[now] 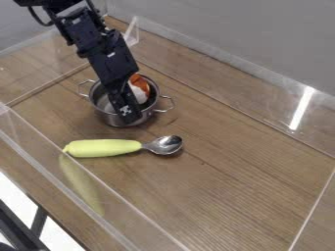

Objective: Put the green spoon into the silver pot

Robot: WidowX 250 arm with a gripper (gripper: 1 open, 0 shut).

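Note:
A spoon with a pale yellow-green handle [102,148] and a shiny metal bowl [165,145] lies on the table in front of the pot. The silver pot [120,120], with small loop handles at its sides, stands upright behind the spoon. Reaching down from the upper left, my black gripper [127,110] has its lower end inside the pot's opening. Its fingers are dark and small here, so whether they are apart or together cannot be made out. Something orange and white [139,86] shows in the pot beside the gripper.
Bare wooden table [236,162] stretches to the right of the pot and spoon. A clear wall [268,74] borders the table at the back right, and a transparent edge [78,176] runs along the front left.

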